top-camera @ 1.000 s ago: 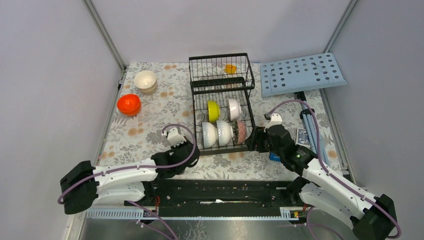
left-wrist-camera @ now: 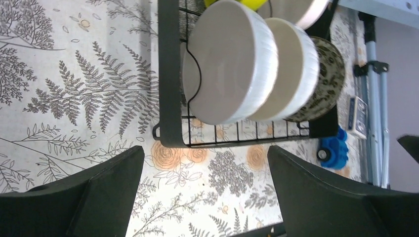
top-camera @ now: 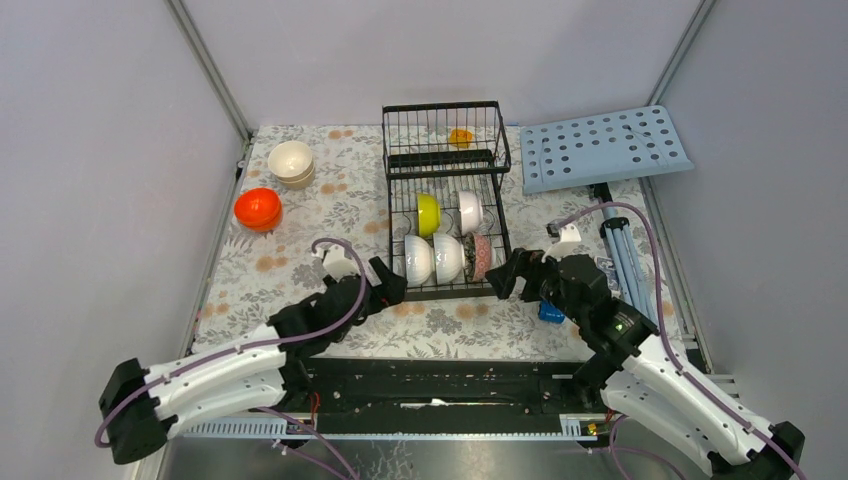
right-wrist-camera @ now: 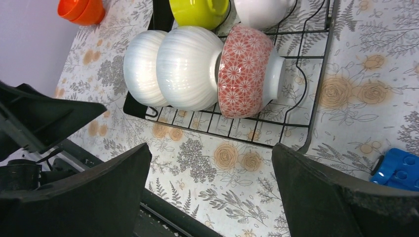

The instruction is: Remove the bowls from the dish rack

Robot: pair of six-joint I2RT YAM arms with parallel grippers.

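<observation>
The black dish rack (top-camera: 450,295) stands mid-table. Its front row holds two white bowls on edge, a left one (top-camera: 418,262) and a right one (top-camera: 448,258), then a red patterned bowl (right-wrist-camera: 245,71) with a dark inside. Behind them are a yellow bowl (top-camera: 428,214) and a white bowl (top-camera: 470,212). My left gripper (top-camera: 392,283) is open at the rack's front left corner, nothing between its fingers. At the front right corner my right gripper (top-camera: 507,283) is open and empty, its fingers (right-wrist-camera: 321,192) apart and clear of the bowls.
Stacked orange bowls (top-camera: 258,209) and cream bowls (top-camera: 291,163) stand at the table's left. A perforated blue-grey panel (top-camera: 605,148) fills the back right. A blue object (right-wrist-camera: 398,169) lies right of the rack. Table space left of the rack is free.
Both grippers have opened. The left arm has drawn back and to the left. The rack has moved slightly away from the front; the bowls remain in it.
</observation>
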